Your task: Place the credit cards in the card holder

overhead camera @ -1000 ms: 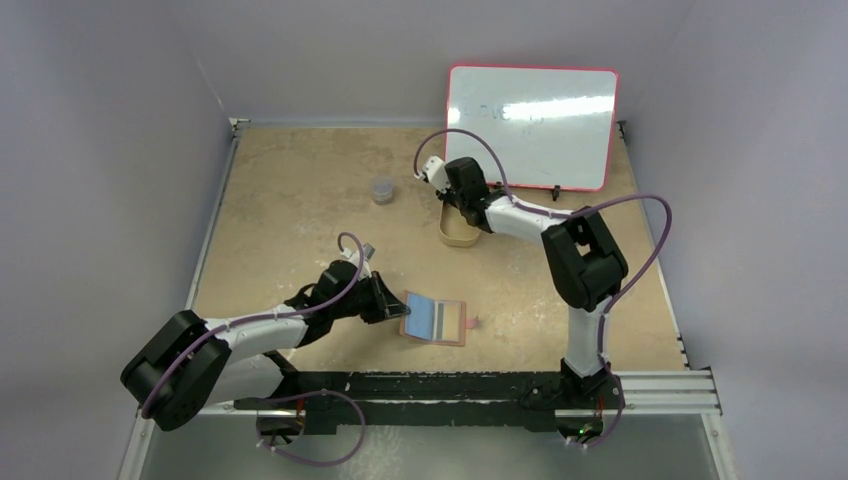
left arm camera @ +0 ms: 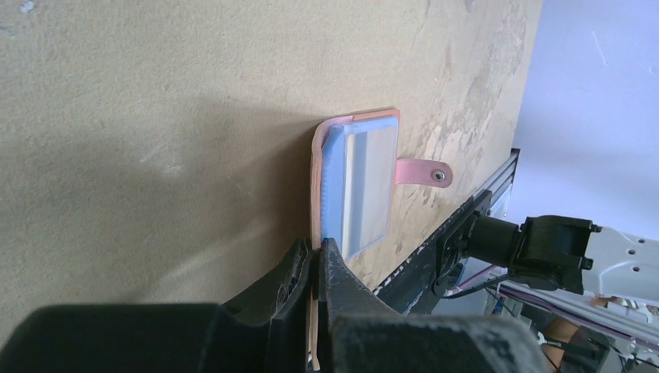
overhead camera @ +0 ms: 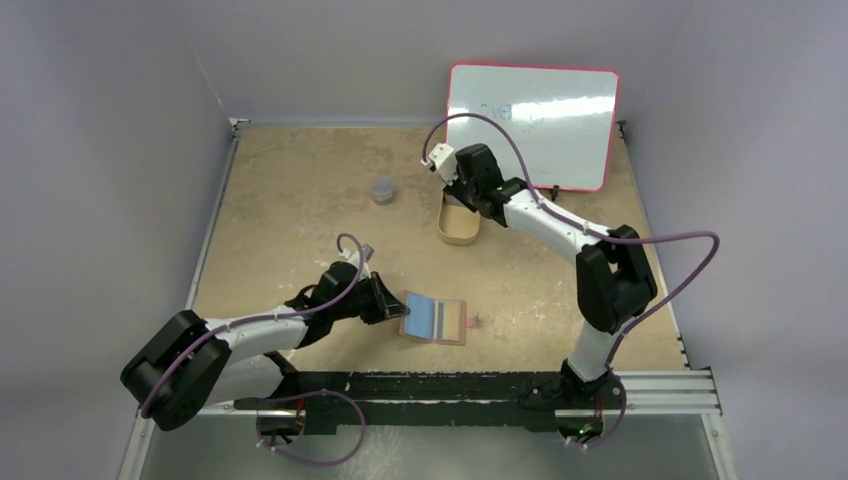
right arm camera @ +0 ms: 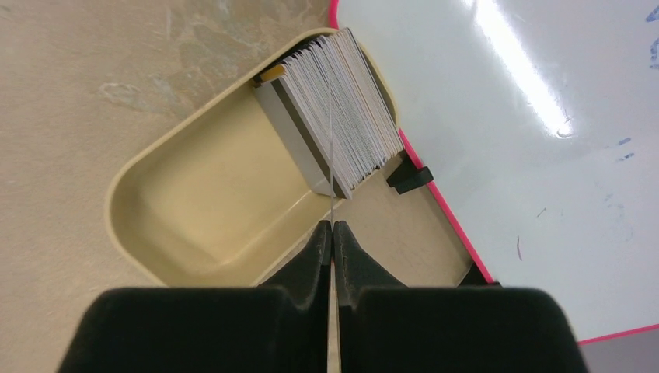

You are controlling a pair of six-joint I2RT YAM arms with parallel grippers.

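Edge-on between the fingertips of my right gripper is a thin card (right arm camera: 331,167), seen as a narrow line above the bin; the gripper is shut on it. Below stands a packed stack of cards (right arm camera: 342,101) at one end of the cream bin (right arm camera: 148,159). On the table the card holder (overhead camera: 452,322) lies spread, pinkish-brown with blue-edged clear sleeves (left arm camera: 369,179) and a snap strap (left arm camera: 423,172). My left gripper is shut on the holder's raised edge. Its fingertips hide part of that edge.
The whiteboard (overhead camera: 540,110) with a pink rim sits at the back right, right beside the bin. A small clear round container (overhead camera: 382,190) stands left of the bin. Bare table (overhead camera: 290,200) spreads across the left and between bin and holder.
My right gripper has risen up and away from the stack. The left gripper and holder look nearly the same.
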